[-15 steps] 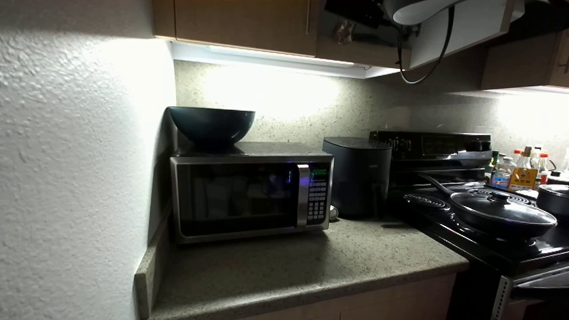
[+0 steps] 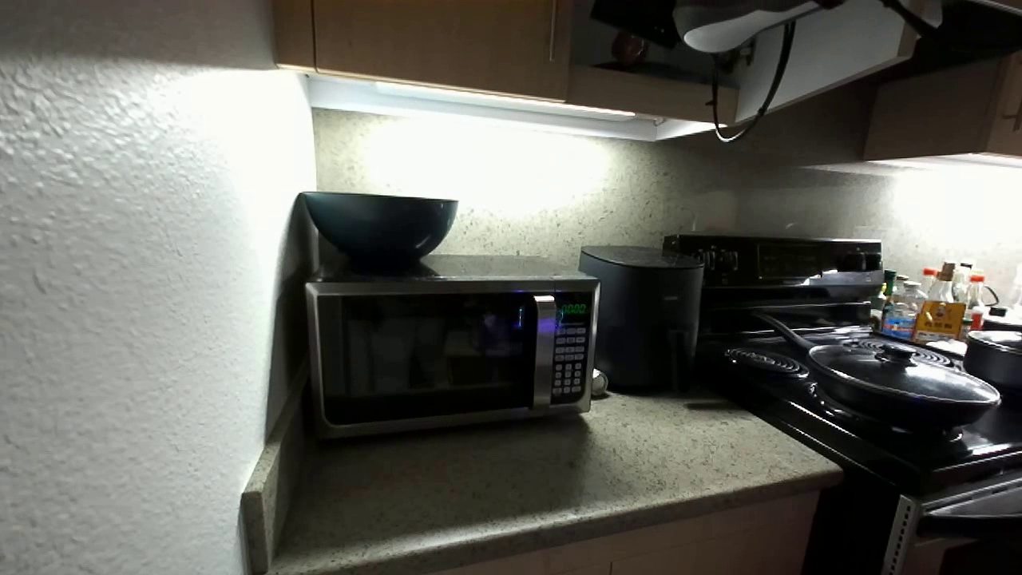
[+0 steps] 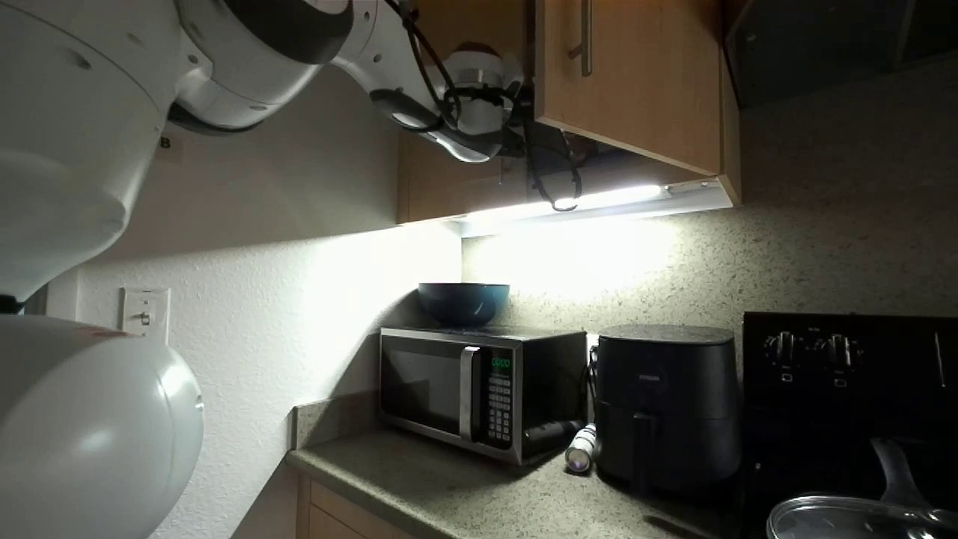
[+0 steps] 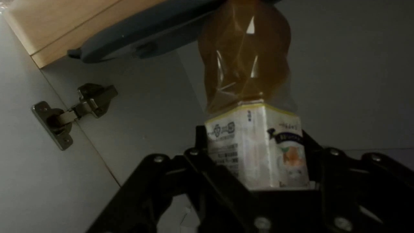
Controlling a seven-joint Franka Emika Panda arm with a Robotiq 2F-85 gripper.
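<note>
In the wrist view, an amber plastic bottle (image 4: 246, 58) with a faceted body and a white printed label (image 4: 252, 143) is between the fingers. My gripper is shut on it around the labelled part; the bottle's far end runs out of the top of the picture. The open upper cabinet (image 2: 651, 85) has a dim reddish-brown round shape (image 2: 629, 46) at its opening in exterior view 1, likely the bottle. From exterior view 2, the wrist reaches behind the open cabinet door (image 3: 629, 90), which hides the fingers and bottle.
A grey object (image 4: 143, 35) lies beside the bottle near the wooden edge. A hinge (image 4: 73, 112) joins the door to the cabinet. Below are a microwave (image 2: 431, 354) with a dark bowl (image 2: 383, 225) on top, an air fryer (image 2: 639, 321) and a lidded pan (image 2: 901, 383).
The arm and its hanging cable have shifted left in exterior view 1. The reddish-brown shape has moved slightly right and up and now looks rounder and darker.
</note>
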